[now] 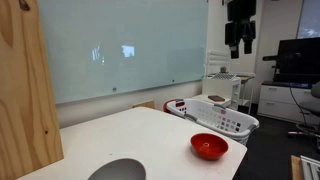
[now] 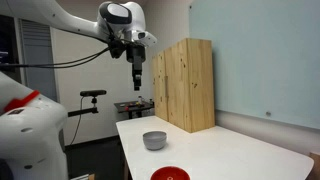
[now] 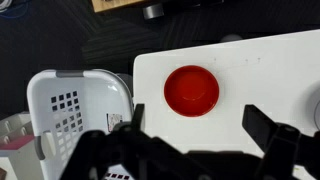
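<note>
A red bowl (image 1: 209, 147) sits near the right end of the white table, and it looks empty in the wrist view (image 3: 191, 91). The grey bowl (image 1: 118, 170) stands apart from it, cut off by the bottom edge of exterior view 1; exterior view 2 shows it whole (image 2: 154, 141). High above the table hangs my gripper (image 1: 241, 50), pointing down. Its black fingers (image 3: 262, 125) are spread wide in the wrist view, with nothing held between them. It is open and well clear of both bowls.
A white laundry basket stands beyond the table's far edge. A wooden panel (image 1: 25, 95) rises at the left in exterior view 1, and a glass board (image 1: 130, 45) covers the wall behind. Much of the white tabletop (image 2: 225, 150) is bare.
</note>
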